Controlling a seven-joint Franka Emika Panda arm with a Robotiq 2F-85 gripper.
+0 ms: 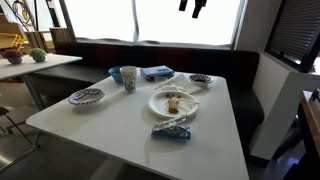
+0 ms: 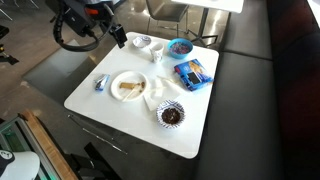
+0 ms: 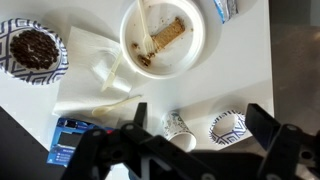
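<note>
My gripper is open above the table, its two fingers apart with nothing held between them. In the second exterior view, the gripper [image 2: 120, 38] hangs near the table's far left corner. A white plate [image 2: 117, 92] holds a brown food bar [image 3: 168, 36] and a pale utensil [image 3: 145, 22]. A patterned cup [image 3: 178, 130] shows below the plate in the wrist view, beneath the space between my fingers. An empty patterned bowl [image 3: 227, 127] lies right of the cup. A silver-blue wrapper [image 1: 171, 130] rests near the plate.
A patterned bowl with dark bits [image 2: 171, 114], a crumpled napkin [image 3: 82, 72], a blue packet [image 2: 194, 74] and a blue bowl [image 2: 181, 48] take up other places on the table. Dark bench seating [image 2: 250, 90] borders it. The table's front corner in exterior view 1 is clear.
</note>
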